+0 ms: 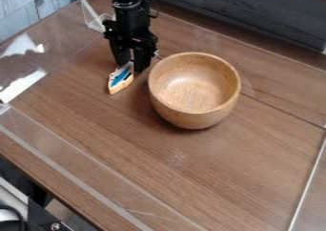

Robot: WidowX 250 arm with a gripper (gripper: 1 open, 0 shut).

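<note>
The black gripper (pixel 132 60) hangs from the arm at the top of the view, low over a small orange object (pixel 121 78) with blue and white on it. Whether its fingers touch the object, and how far apart they are, is too small and dark to tell. A wooden bowl (pixel 193 108) sits just to the right of the object.
The wooden table (pixel 204 178) is clear in front and to the right. A dark board runs along the back edge. At the left are clear tape or plastic pieces and the table's edge, with cables below at the lower left.
</note>
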